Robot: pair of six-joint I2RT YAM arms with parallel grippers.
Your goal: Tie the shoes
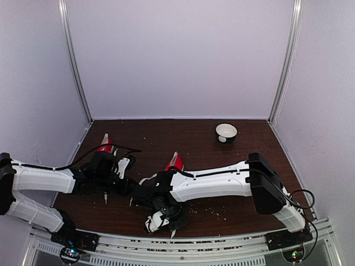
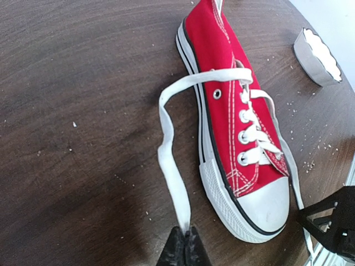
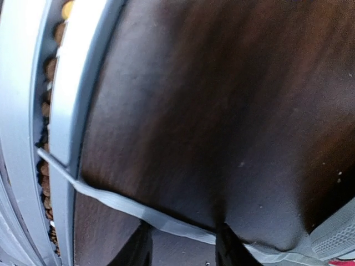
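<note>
A red shoe (image 2: 224,116) with a white toe cap lies on the dark table in the left wrist view. From its upper eyelets one white lace (image 2: 167,127) loops out to my left gripper, which is shut on it. The other white lace (image 2: 288,149) runs down the shoe's far side towards my right gripper. In the right wrist view this lace (image 3: 133,208) crosses between the spread fingers of my right gripper, lying along the table. In the top view the arms cover most of the shoe (image 1: 175,162).
Another red shoe (image 1: 105,145) stands at the left, partly behind the left arm. A bowl (image 1: 226,133) sits at the back right. The metal rail (image 3: 83,72) borders the table's front edge, with the lace's end over it. Small crumbs are scattered about.
</note>
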